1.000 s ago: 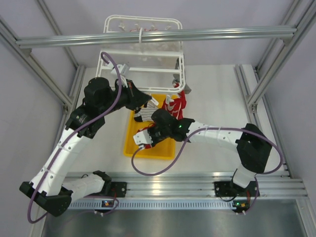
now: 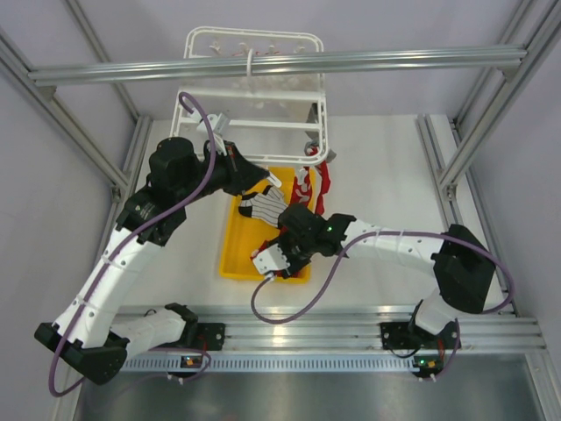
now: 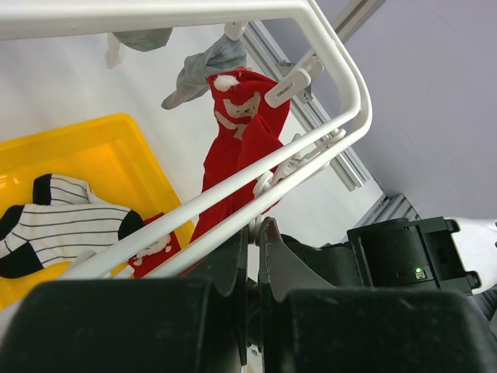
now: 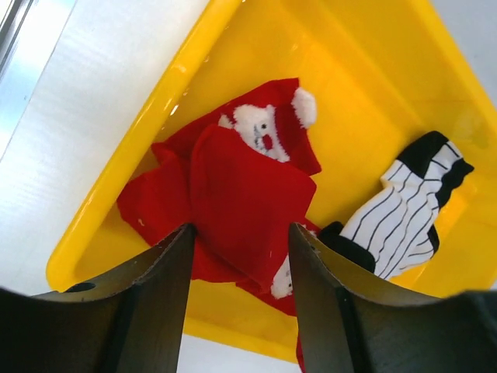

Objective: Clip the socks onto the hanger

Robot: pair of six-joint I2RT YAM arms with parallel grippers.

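Note:
The white hanger point(image 2: 254, 93) hangs at the back under the metal bar. At its front edge, my left gripper is shut on a small white piece, seemingly a clip, mostly hidden by the fingers. Beyond the frame hang a red sock with a pale animal pattern point(image 3: 247, 128) and a grey sock point(image 3: 210, 68). Crumpled red socks point(image 4: 248, 194) lie in the yellow bin point(image 4: 128, 155). Open above them is my right gripper, with red cloth showing between and below its fingers. A striped black-and-white sock point(image 4: 400, 210) lies alongside in the bin.
The thick metal bar point(image 2: 394, 60) crosses above the hanger. A loose white clip point(image 3: 291, 87) sticks out from the hanger's corner. White table point(image 2: 390, 167) is free to the right of the bin.
My right arm shifted right and toward the front, staying over the bin's red socks. The left arm and hanger have held still.

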